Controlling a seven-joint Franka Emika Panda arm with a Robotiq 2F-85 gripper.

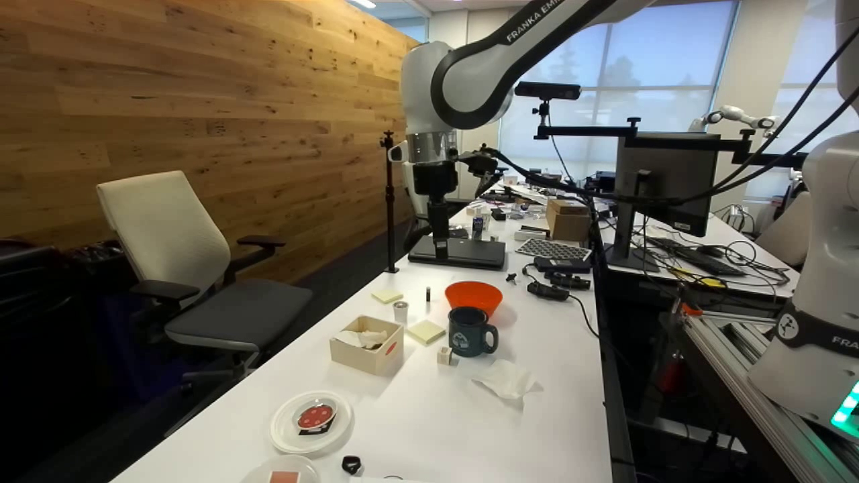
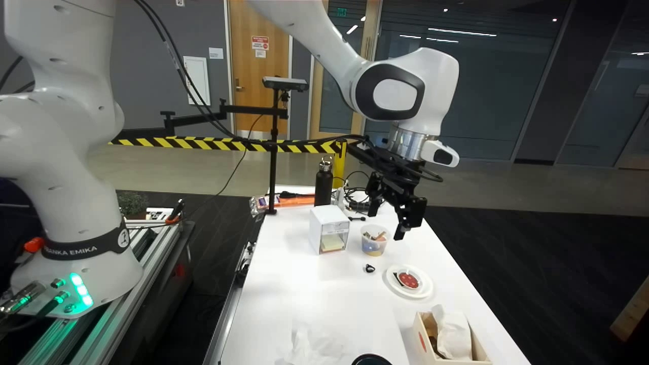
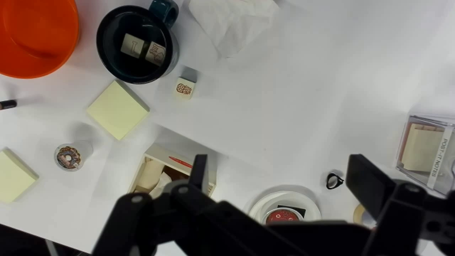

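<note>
High over the white table hangs my gripper, open, its two black fingers wide apart with a white plate behind the gap. A dark teal mug (image 3: 170,55) stands upright in the wrist view's upper left, with two small stamped blocks inside. Just outside the mug, a pineapple-stamped block (image 3: 185,88) rests on the table. Beside them lies a pale yellow note pad (image 3: 116,111). The cream box (image 1: 366,355) holds crumpled paper, and in the wrist view the left finger partly covers it. A white plate (image 3: 312,207) carries a small dish with a red-topped item.
An orange bowl (image 3: 38,36) sits by the mug, and a crumpled tissue (image 3: 236,23) lies opposite. A black ring-like item (image 3: 333,181) and a clear note holder (image 3: 426,149) are at the wrist view's right. Table centre is bare.
</note>
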